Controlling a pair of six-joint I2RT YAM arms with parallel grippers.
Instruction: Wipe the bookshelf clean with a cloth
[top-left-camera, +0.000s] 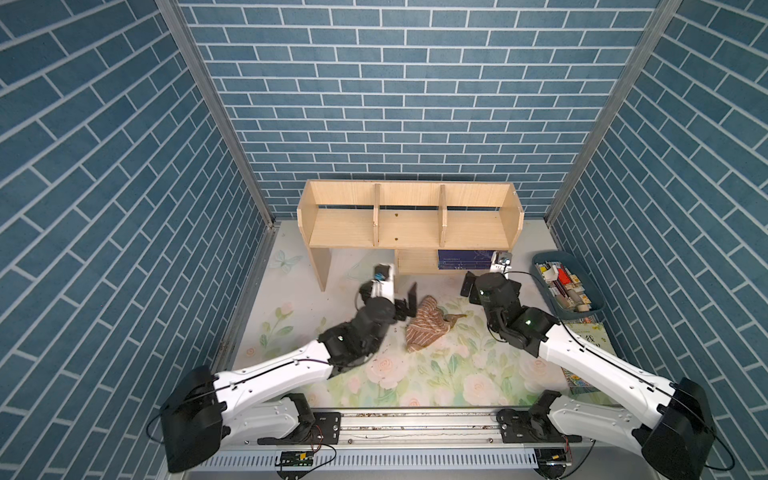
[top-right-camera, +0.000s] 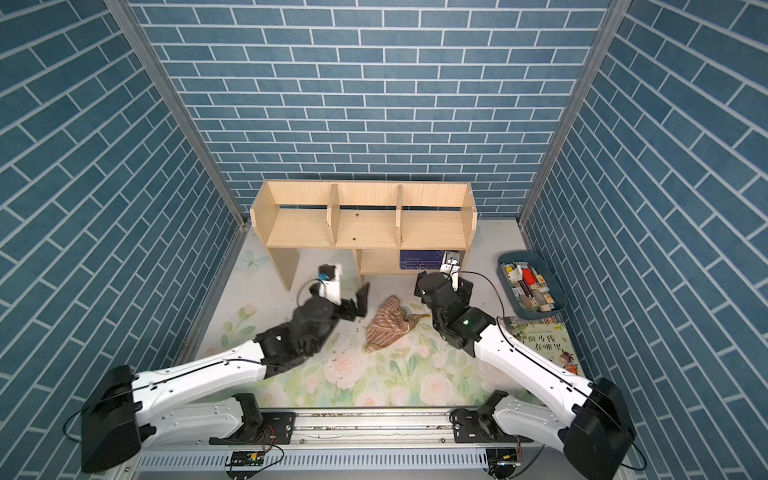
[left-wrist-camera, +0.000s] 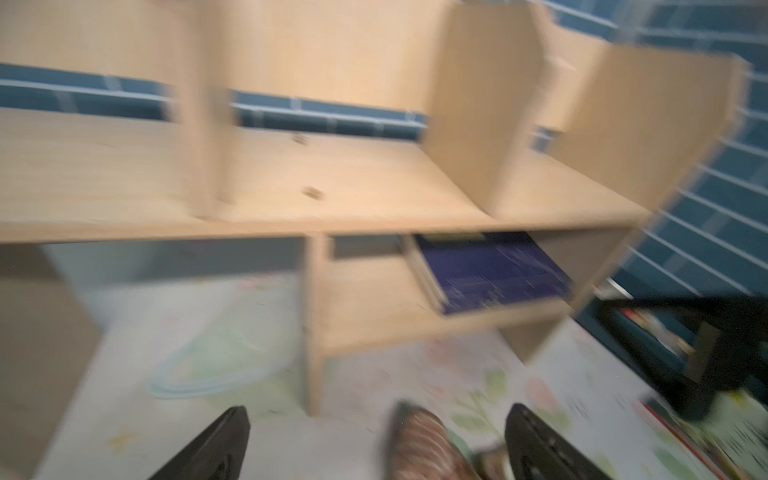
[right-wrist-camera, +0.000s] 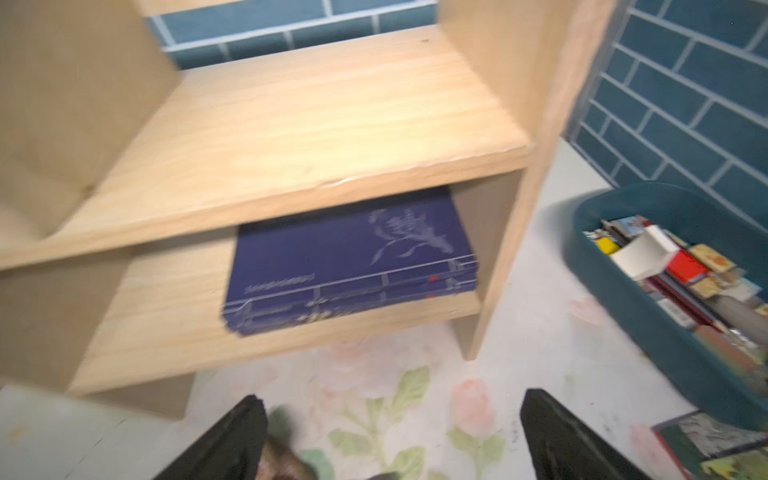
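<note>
The wooden bookshelf (top-left-camera: 410, 229) has three upper compartments, with small dark spots in the middle one, and blue books (right-wrist-camera: 352, 256) in its lower right level. A brown striped cloth (top-left-camera: 426, 328) lies crumpled on the table in front of it. My left gripper (top-left-camera: 388, 297) hangs just left of and above the cloth, open, blurred by motion. My right gripper (top-left-camera: 489, 284) is open, right of the cloth before the books. In both wrist views the fingers show wide apart, with the cloth at the bottom edge, partly out of frame.
A blue bin (top-right-camera: 557, 288) of assorted small items stands at the right, with a picture book (top-right-camera: 540, 340) in front of it. The floral table (top-right-camera: 256, 312) has clear room at the left. Brick-patterned walls enclose three sides.
</note>
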